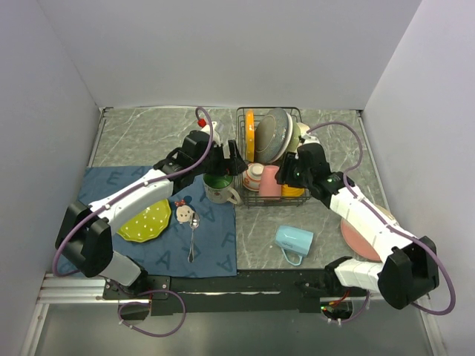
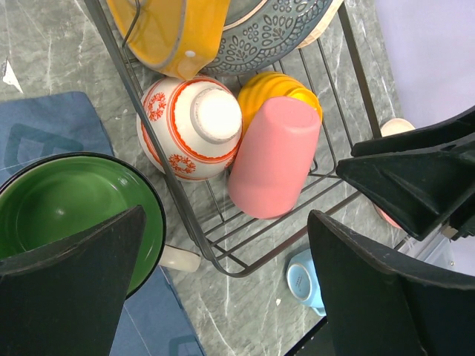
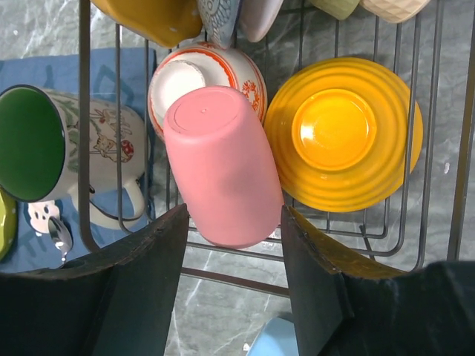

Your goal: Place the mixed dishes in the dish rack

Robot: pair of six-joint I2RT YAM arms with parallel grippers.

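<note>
A pink cup [image 1: 269, 182] lies tilted, base up, at the front of the wire dish rack [image 2: 191, 215], between a red-trimmed white bowl [image 2: 191, 127] and a yellow bowl [image 3: 343, 137]. My right gripper is at the cup's front end, fingers part way apart, with the cup in line between them. The left wrist view shows its fingers [image 2: 393, 178] beside the cup with a gap, so a hold is unclear. My left gripper stands open near the green-lined mug [image 1: 220, 190], left of the rack. Part of that mug is behind one finger.
Behind, the rack holds an orange dish [image 1: 250, 137] and a patterned grey plate [image 1: 271, 135]. A blue mug [image 1: 295, 240] and a pink plate [image 1: 361, 239] rest on the counter. A green plate [image 1: 145, 221] and spoon [image 1: 193, 236] lie on the blue cloth.
</note>
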